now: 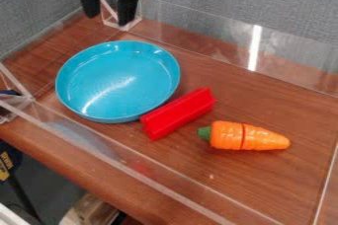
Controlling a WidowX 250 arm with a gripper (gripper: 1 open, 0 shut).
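My black gripper hangs at the top left, above and behind a round blue plate; whether anything is between its fingers is hard to tell. A red block lies just right of the plate's lower right side. An orange toy carrot with a green top lies further right on the wooden table.
Clear low walls edge the wooden table. The plate holds nothing. The table's right and back middle are mostly free.
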